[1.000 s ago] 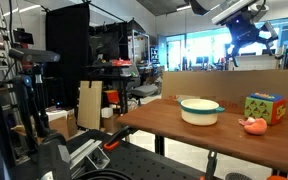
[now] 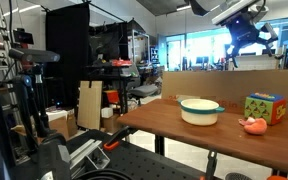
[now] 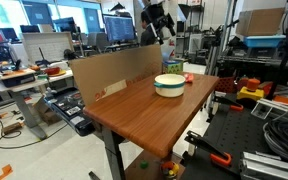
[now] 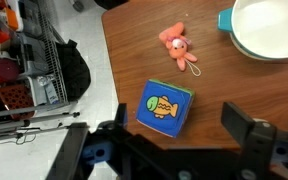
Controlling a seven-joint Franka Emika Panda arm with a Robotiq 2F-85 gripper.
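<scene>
High above the wooden table hangs my gripper, its two dark fingers spread wide with nothing between them. Below it in the wrist view lies a colourful cube [image 4: 165,107] with a fish picture on its blue top. Exterior view 1 places this cube [image 2: 265,108] at the table's right. Beside it rests a small orange-pink toy [image 4: 174,42] with a string loop. A white bowl with a teal handle [image 4: 270,27] is partly cut off at the wrist view's upper right; the whole bowl [image 2: 199,112] shows in exterior view 1. Its inside looks empty from above.
A tan panel [image 2: 204,88] stands along the table's far side. Much of the wooden tabletop [image 3: 149,120] is bare on the near side in exterior view 2. Off the table edge, a wire rack [image 4: 49,60] and a black bag [image 4: 76,75] are visible.
Hardly anything differs on the table. The arm, gripper and objects look the same as before, apart from a very slight shift of the arm.
</scene>
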